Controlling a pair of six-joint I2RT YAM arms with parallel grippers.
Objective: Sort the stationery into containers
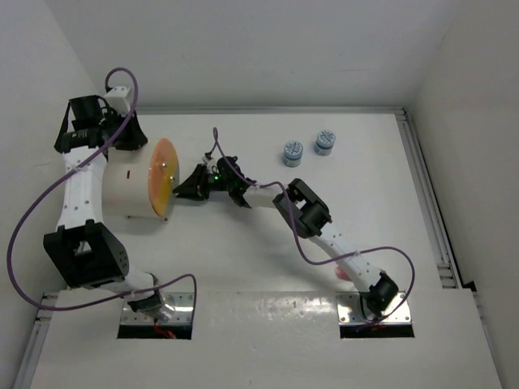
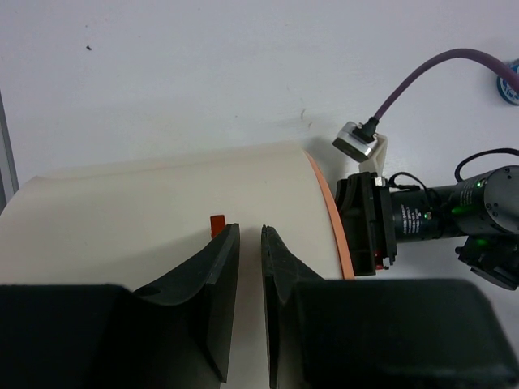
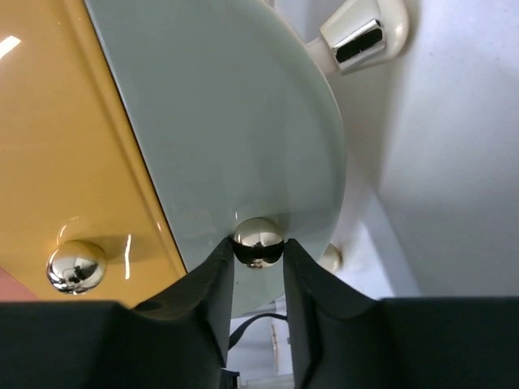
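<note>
A cream drawer container [image 1: 126, 190] lies at left with orange, yellow and grey-green fronts. In the right wrist view a silver knob [image 3: 258, 235] on the grey-green front [image 3: 219, 105] sits between the fingertips of my right gripper, which appear at or against it; how firmly is unclear. Another knob [image 3: 75, 266] is on the yellow front [image 3: 73, 162]. My left gripper is over the container's curved top [image 2: 138, 194], its fingers slightly apart, with a small red-brown piece [image 2: 217, 223] behind them.
Two blue cylindrical containers [image 1: 293, 152] [image 1: 324, 142] stand at the back right. A pink object [image 1: 343, 274] lies at front right, partly under the right arm. The middle foreground is clear.
</note>
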